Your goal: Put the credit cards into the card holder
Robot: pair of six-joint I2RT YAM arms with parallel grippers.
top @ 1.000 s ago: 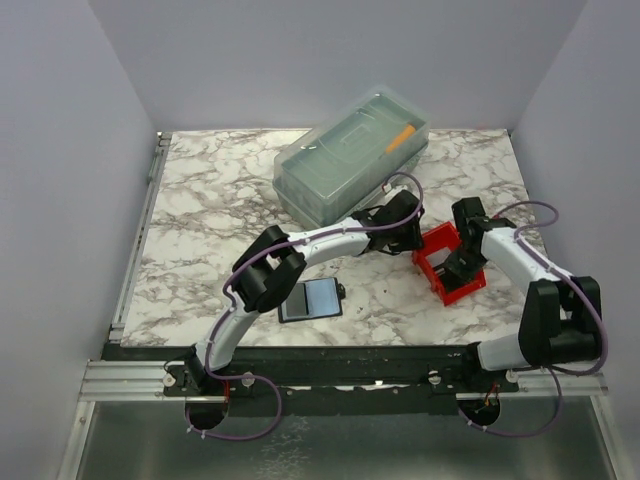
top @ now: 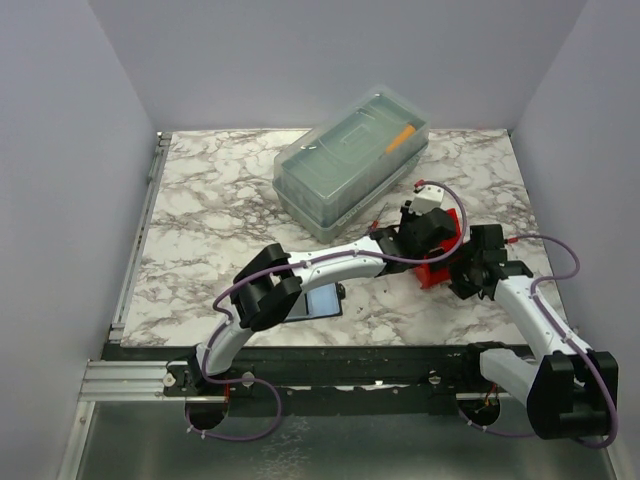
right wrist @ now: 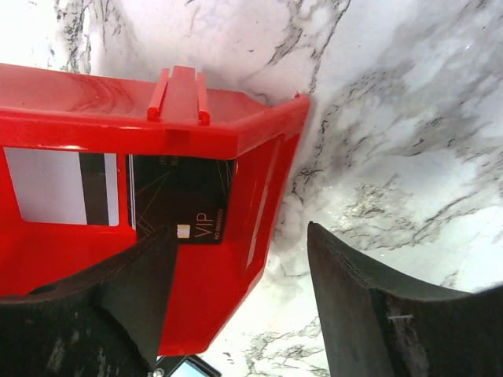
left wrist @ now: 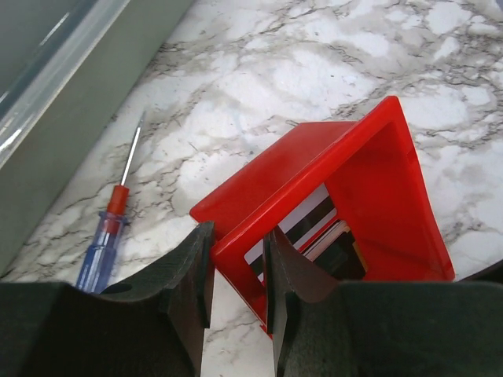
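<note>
The red card holder [top: 434, 276] lies at the right of the table, mostly covered by both arms in the top view. Inside it, the right wrist view shows a black VIP card [right wrist: 185, 196] and a white card with a dark stripe [right wrist: 59, 187]. My left gripper is part open, its fingers on either side of a corner of the holder's wall; whether they press on it is hard to tell. My right gripper stands open at the holder's other end, the end wall reaching between its fingers.
A large clear lidded box [top: 350, 160] stands behind the left gripper. Beside it lies a screwdriver [left wrist: 110, 228] with a blue and red handle. A blue and grey item [top: 318, 302] sits partly under the left arm. The table's left side is free.
The holder has shifted left and turned, and my right gripper has moved to the right.
</note>
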